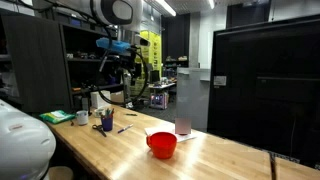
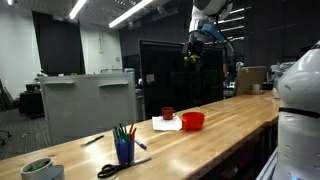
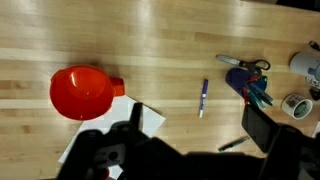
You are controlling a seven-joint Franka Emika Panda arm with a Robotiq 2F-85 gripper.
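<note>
My gripper hangs high above the wooden table, its two dark fingers spread wide apart with nothing between them. A red bowl [image 3: 83, 92] with a stubby handle lies below, to the left in the wrist view. It sits near mid-table in exterior view 1, where the same bowl [image 1: 162, 147] is well below the arm. White paper [image 3: 148, 119] lies beside it, partly covered by the left finger. In exterior view 2 a red mug [image 2: 168, 112] stands behind the paper. A blue pen [image 3: 203, 98] lies on bare wood between the bowl and a pen cup [image 3: 240, 78].
Scissors [image 2: 112, 170] lie by the blue pen cup [image 2: 124, 149]. A dark pen [image 3: 235, 144] and a light mug [image 3: 297, 105] are at the right in the wrist view. A green item [image 1: 57, 116] is at the table's far left. Bare wood surrounds the bowl's front.
</note>
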